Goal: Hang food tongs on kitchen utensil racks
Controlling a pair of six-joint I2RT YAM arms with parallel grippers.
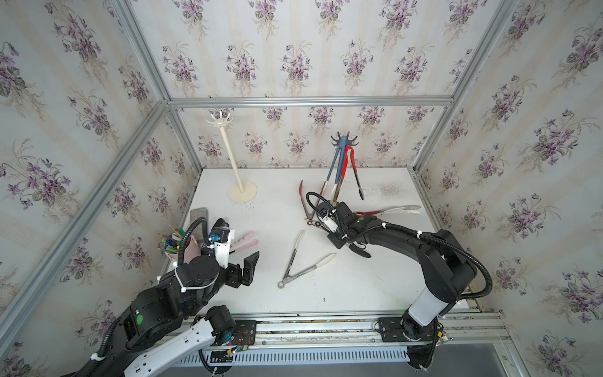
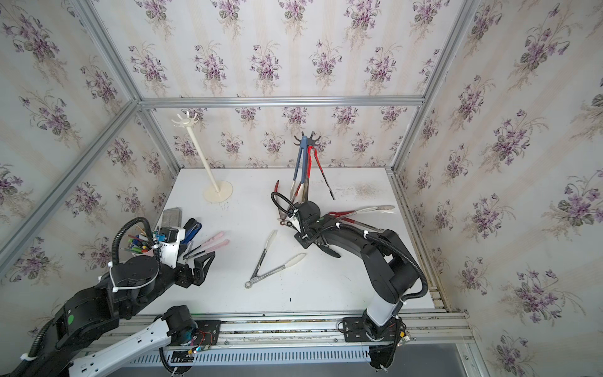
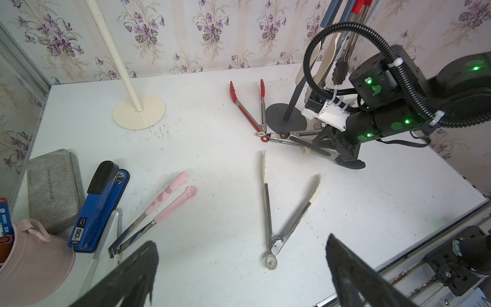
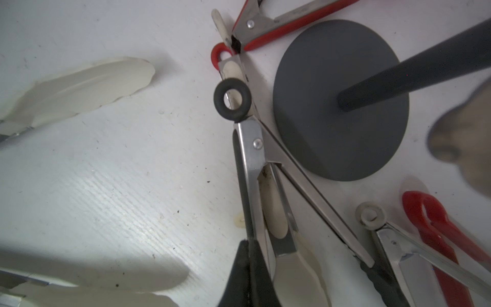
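Observation:
The dark rack [image 3: 291,112] on the right holds several hanging tongs [image 1: 344,154]; the cream rack [image 3: 125,76] at back left is empty. My right gripper is shut, low over a pile of tongs, including a black-ringed pair [image 4: 250,138], beside the dark rack's base [image 4: 337,138]. Nothing clearly shows between its fingers. My left gripper is open at the front left, above the table, with nothing held. Cream-tipped tongs [image 3: 277,244] lie open mid-table; pink tongs [image 3: 166,209] lie at left.
A blue stapler [image 3: 99,204], grey block [image 3: 53,189] and pink mug [image 3: 35,261] of pens crowd the left edge. The table's middle back and front right are mostly clear; wallpapered walls surround it.

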